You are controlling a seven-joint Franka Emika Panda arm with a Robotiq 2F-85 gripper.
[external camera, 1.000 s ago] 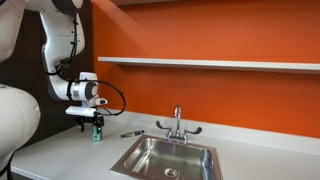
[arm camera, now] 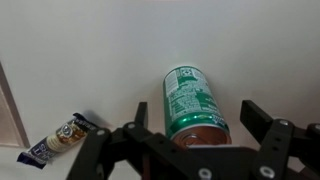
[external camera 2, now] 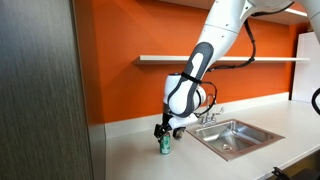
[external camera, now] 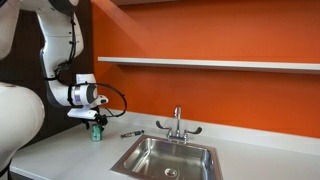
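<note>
A green can (arm camera: 192, 103) stands on the counter, its silver and reddish end facing the camera in the wrist view. My gripper is open, with one finger on either side of the can and a visible gap on both sides. In exterior view 1 the gripper (external camera: 93, 116) is right at the top of the can (external camera: 97, 132). Exterior view 2 has the can (external camera 2: 165, 144) upright below the gripper. A blue and gold wrapped bar (arm camera: 60, 138) lies to the left in the wrist view.
A steel sink (external camera: 170, 158) with a faucet (external camera: 178, 122) is set into the counter (external camera: 60, 155). One edge of it shows at the wrist view's left. A white shelf (external camera: 200, 64) runs along the orange wall. Counter around the can is clear.
The arm has shifted slightly near the can over the last second. The can, the wrapped bar and the sink appear unmoved.
</note>
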